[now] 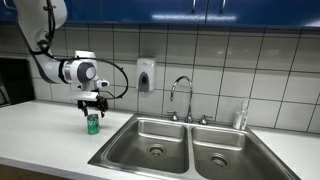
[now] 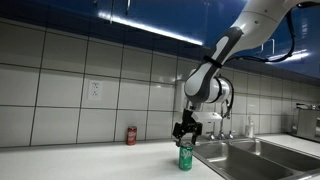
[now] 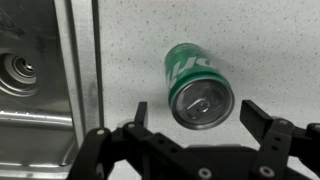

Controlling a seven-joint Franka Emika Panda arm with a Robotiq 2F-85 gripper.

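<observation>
A green can (image 1: 93, 124) stands upright on the white counter, left of the sink. Its top and printed side face the camera in the wrist view, where the can (image 3: 188, 66) lies between the two dark fingers, apart from both. My gripper (image 1: 92, 106) hangs just over the can, pointing down, its fingers open and holding nothing. From the other side, in exterior view 2, the gripper (image 2: 186, 136) is again just above the green can (image 2: 186, 158).
A double steel sink (image 1: 180, 127) with a tap adjoins the can's right side. A red can (image 2: 132, 134) stands farther back by the tiled wall. By the sink's far right is a soap bottle (image 1: 241, 115). Bare counter (image 1: 40, 130) extends to the left.
</observation>
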